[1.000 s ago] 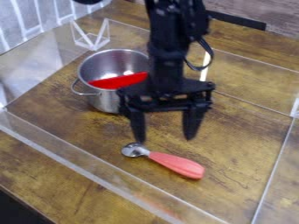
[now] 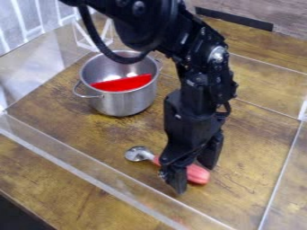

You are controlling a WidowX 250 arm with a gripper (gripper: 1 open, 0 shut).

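My black gripper (image 2: 186,162) is lowered over a spoon with a pink-red handle (image 2: 192,173) and a metal bowl end, lying on the wooden table. The fingers are open, one on either side of the handle, close to the tabletop. A steel pot (image 2: 118,105) with a red object (image 2: 121,83) inside stands at the upper left, partly behind my arm.
The wooden table (image 2: 246,180) is clear to the right and at the lower left. A transparent rail or edge runs along the left and front.
My gripper has come down and toward the front, from above the table to around the spoon's handle. The spoon and pot look unmoved.
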